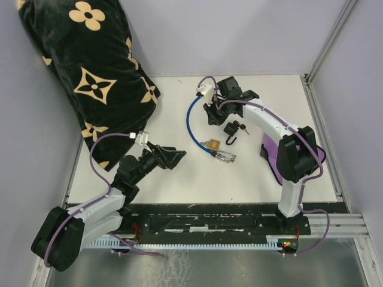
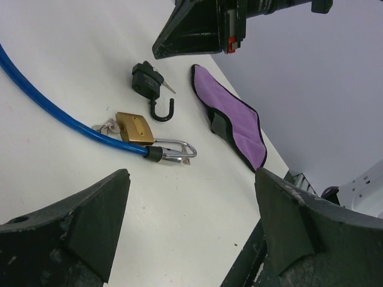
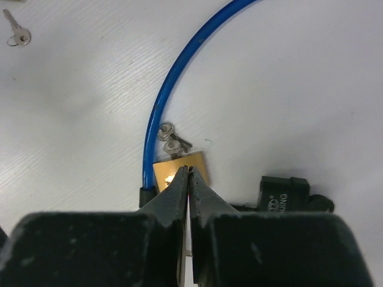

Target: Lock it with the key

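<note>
A brass padlock (image 1: 213, 144) with keys lies against the lower part of the blue cable lock (image 1: 192, 131), its shackle over the metal end; it also shows in the left wrist view (image 2: 134, 128). A black padlock (image 2: 145, 84) with a key lies behind it, shackle beside it. My left gripper (image 1: 172, 156) hangs left of the locks, open and empty, its fingers (image 2: 78, 233) wide apart. My right gripper (image 1: 212, 116) is above and behind the brass padlock; in the right wrist view its fingertips (image 3: 179, 179) nearly meet, with nothing visible between them.
A purple pouch (image 2: 230, 116) lies at the right side of the white table. A patterned black cushion (image 1: 90, 60) stands at the back left. The front middle of the table is clear.
</note>
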